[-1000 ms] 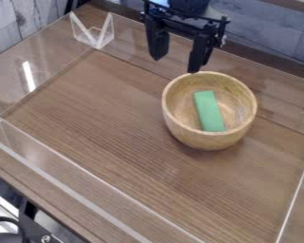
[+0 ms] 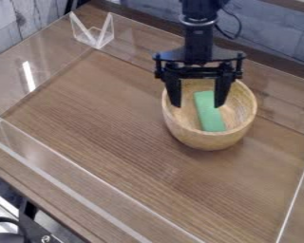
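Observation:
A round tan bowl (image 2: 209, 137) sits on the wooden table at the right of centre. Inside it lies a green oblong object (image 2: 211, 114). My gripper (image 2: 197, 91) hangs over the back part of the bowl with its two dark fingers spread open. I see nothing held between them; whether the fingertips dip below the rim is hard to tell.
The wooden table (image 2: 85, 123) is clear to the left and in front of the bowl. A small clear V-shaped plastic piece (image 2: 91, 30) stands at the back left. A grey wall borders the back, and a black cable shows at the bottom left corner.
My gripper has come forward and down from behind the bowl to over it, and has turned. The bowl and the green object look unmoved.

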